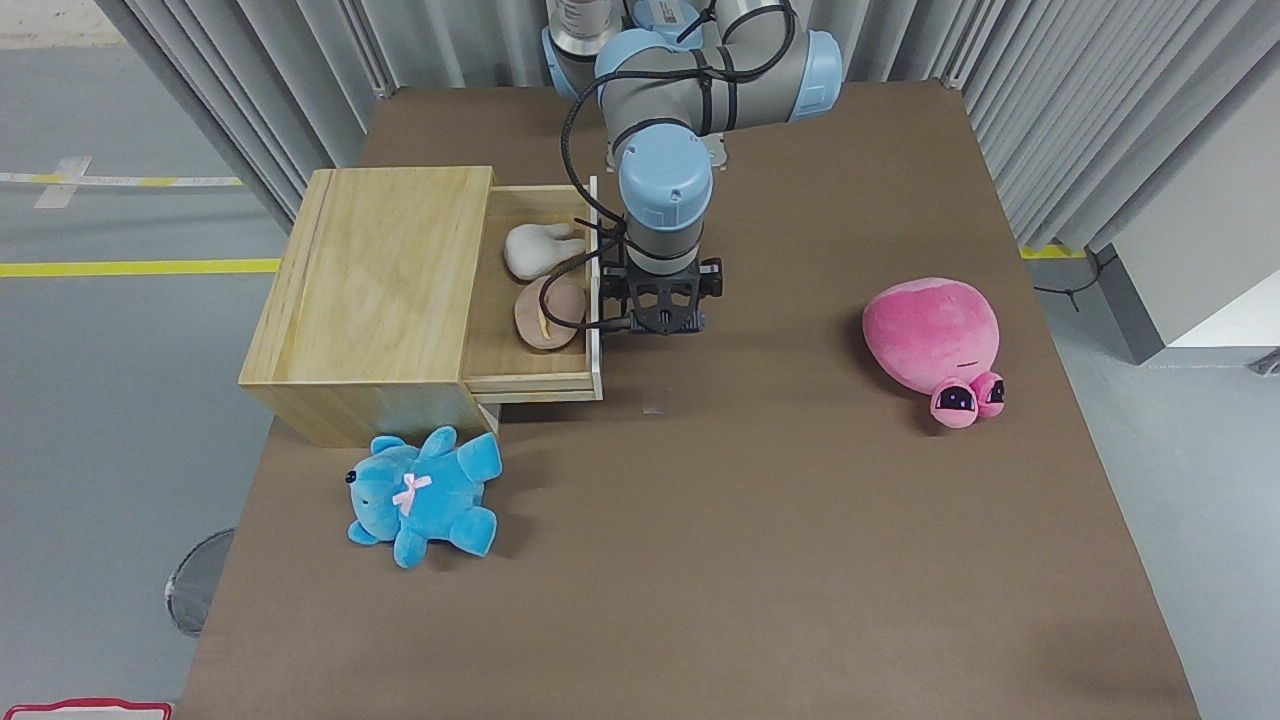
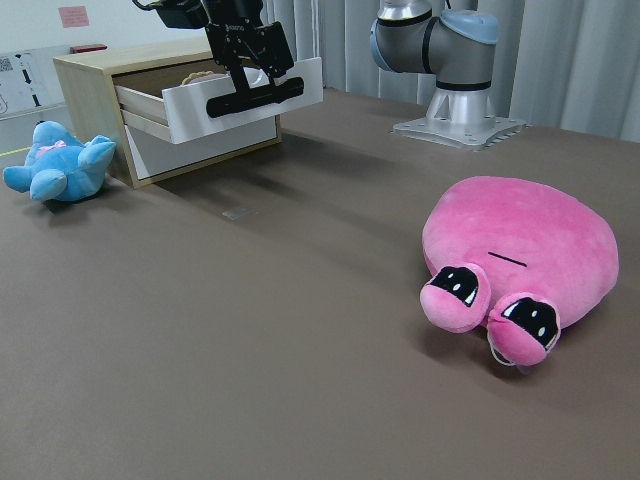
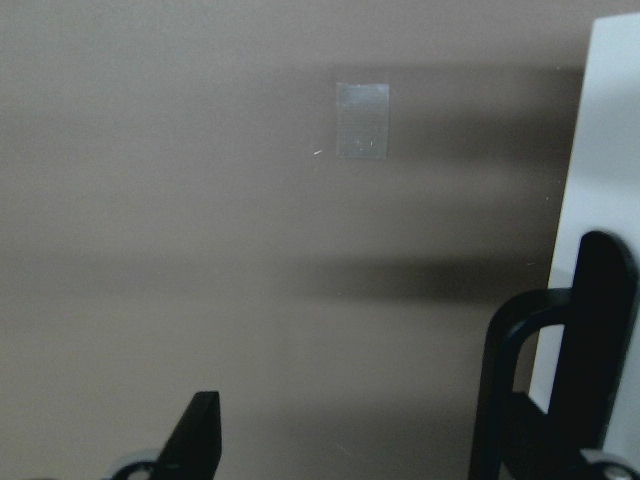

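Observation:
A wooden cabinet (image 1: 360, 276) has its white-fronted drawer (image 2: 190, 115) pulled out, holding a white object (image 1: 534, 250) and a round beige object (image 1: 548, 314). My gripper is at the drawer front's black handle (image 3: 595, 320), open, its two fingertips wide apart. One finger is at the handle; whether it touches cannot be told. A blue teddy bear (image 1: 426, 498) lies beside the cabinet's near end. A pink plush toy (image 1: 930, 336) lies apart on the right of the table.
The brown table (image 1: 768, 564) is clear in its middle and near part. Grey curtains (image 1: 456, 42) hang along the back edge.

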